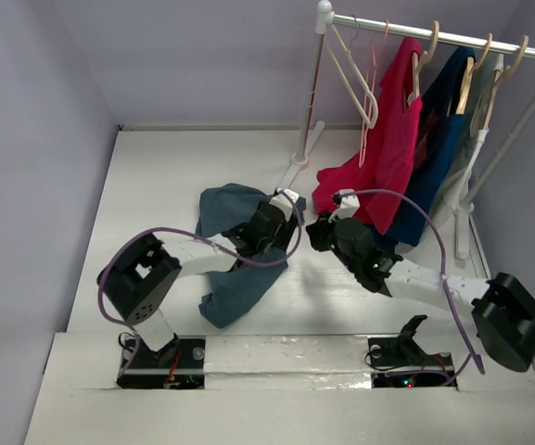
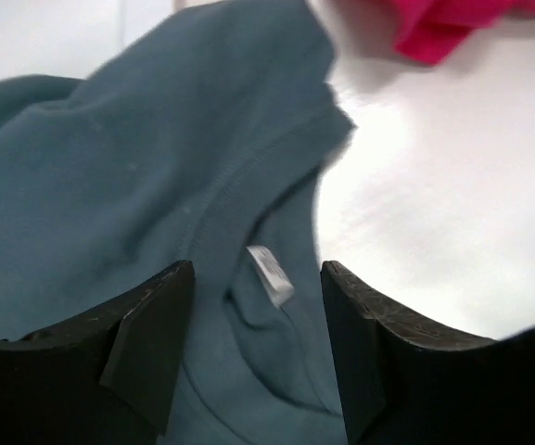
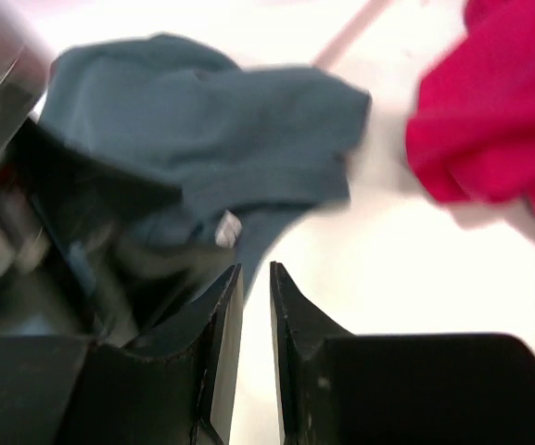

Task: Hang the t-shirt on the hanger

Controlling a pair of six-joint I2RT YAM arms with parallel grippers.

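The dark blue-grey t-shirt lies flat but rumpled on the table; in the left wrist view a white tag shows on it near the collar. Over that part my left gripper stands open, its fingertips either side of the tag, with no cloth visibly pinched. My right gripper is just right of the shirt's edge, its fingers parted by a narrow gap with bare table showing through. An empty white hanger and a pink hanger hang at the rail's left end.
On the rack rail hang a red shirt, a blue shirt and a greyish garment, close behind my right arm. In the top view the two grippers are close together. Bare table lies at the back left.
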